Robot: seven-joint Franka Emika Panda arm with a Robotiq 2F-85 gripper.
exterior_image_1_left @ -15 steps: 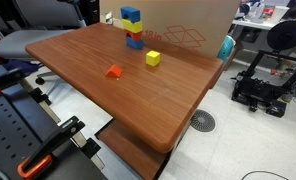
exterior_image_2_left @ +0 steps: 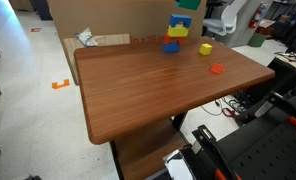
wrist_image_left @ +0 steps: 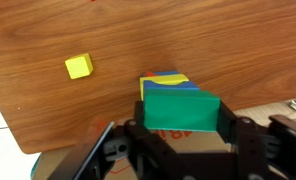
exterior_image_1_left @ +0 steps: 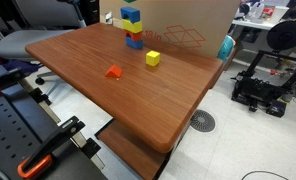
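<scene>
My gripper is shut on a green block (wrist_image_left: 181, 108), which spans the space between its fingers in the wrist view. In exterior view 2 the green block (exterior_image_2_left: 187, 4) shows at the top edge, above a stack and apart from it. That stack (exterior_image_1_left: 134, 27) stands upright on the table: a blue block (exterior_image_2_left: 180, 20) on top, then yellow (exterior_image_2_left: 178, 31), red (exterior_image_2_left: 174, 40) and blue (exterior_image_2_left: 171, 47) at the bottom. The held block partly hides the stack in the wrist view. My arm is out of both exterior views' upper frame.
A loose yellow block (exterior_image_1_left: 153, 59) lies near the stack. Farther off is a red triangular piece (exterior_image_1_left: 114, 72). A cardboard panel (exterior_image_1_left: 183, 25) rises behind the table (exterior_image_1_left: 153, 100). Much of the tabletop is clear.
A sliver of green has come into exterior view 1 at the top edge, above the stack, as the held block moved lower. The stack and loose pieces have stayed put.
</scene>
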